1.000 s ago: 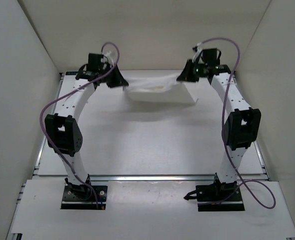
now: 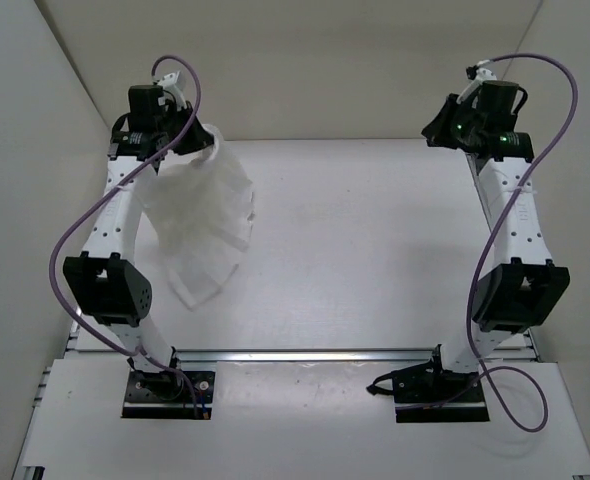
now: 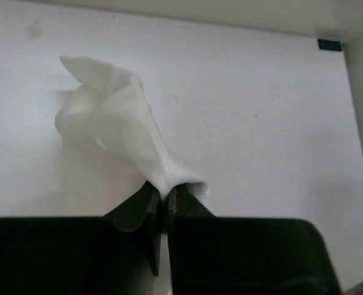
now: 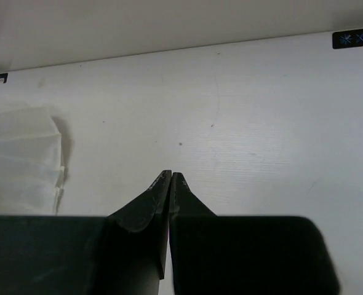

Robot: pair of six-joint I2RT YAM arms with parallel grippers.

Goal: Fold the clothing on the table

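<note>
In the top view a white cloth [image 2: 200, 225] hangs slanting from my left gripper [image 2: 207, 142] down over the table's left side. My left gripper is shut on a ribbed edge of that cloth, and part of the cloth [image 3: 117, 120] bends up past the fingertips in the left wrist view. Over the far right of the table is my right gripper [image 2: 430, 138]. Its fingertips meet with nothing between them in the right wrist view, well apart from the cloth [image 4: 24, 163] at the left edge there. The left arm partly covers the cloth from above.
The white table [image 2: 335, 250] is bare through its middle and right. A pale wall [image 2: 305, 70] rises behind the far edge, with side walls at left and right. A metal rail [image 2: 320, 355] runs along the near edge.
Earlier both grippers held the cloth stretched between them. The right one has since let go and moved far right; the left has moved left and back, and the cloth now trails from it alone.
</note>
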